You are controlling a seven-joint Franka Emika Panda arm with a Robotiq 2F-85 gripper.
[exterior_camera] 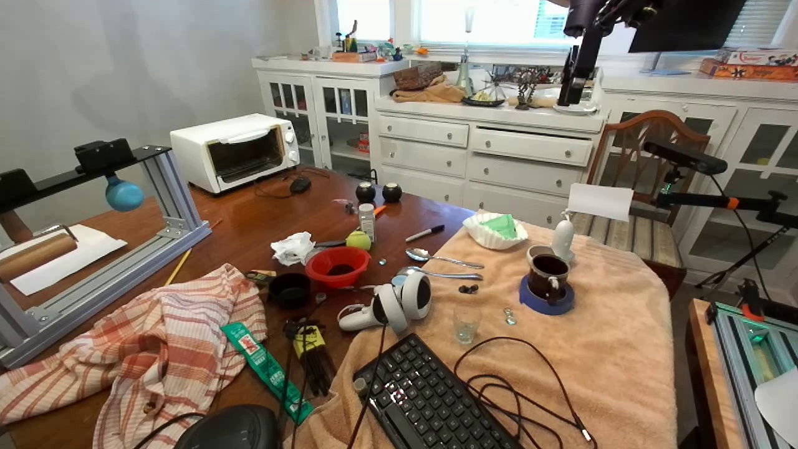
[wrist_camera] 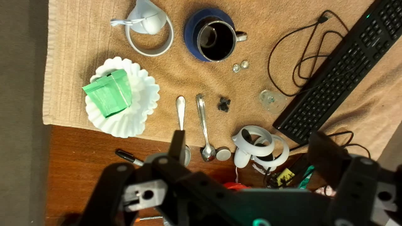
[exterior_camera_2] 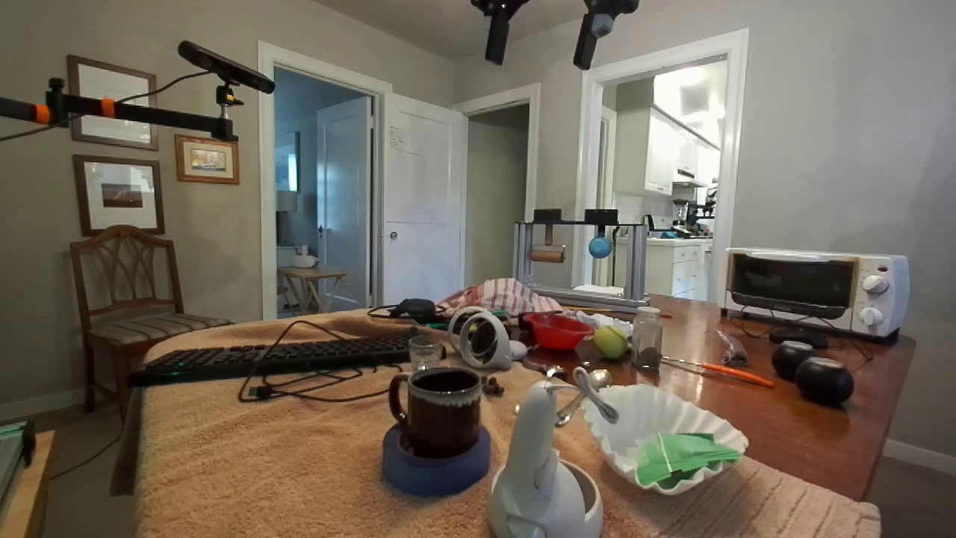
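Observation:
High over the table hangs my gripper (exterior_camera_2: 539, 58), its two fingers spread wide and nothing between them. In the wrist view the fingers (wrist_camera: 177, 145) frame the towel's edge and the wood beyond. Below stand a dark mug (wrist_camera: 216, 40) on a blue round base (wrist_camera: 191, 37), a white fluted bowl (wrist_camera: 145, 98) holding green packets (wrist_camera: 113, 92), and a white animal-shaped holder (wrist_camera: 167, 43). Two spoons (wrist_camera: 202, 116) lie partly on the towel. A small clear glass (wrist_camera: 273, 101) sits close to the black keyboard (wrist_camera: 331, 81).
White ring controllers (wrist_camera: 258, 145), a red bowl (exterior_camera: 336, 267), a tennis ball (exterior_camera: 359, 239), a bottle (exterior_camera: 366, 223) and a marker (exterior_camera: 424, 232) crowd the middle of the table. A toaster oven (exterior_camera: 235, 152) stands far left. Cables loop beside the keyboard; the towel's front right is clear.

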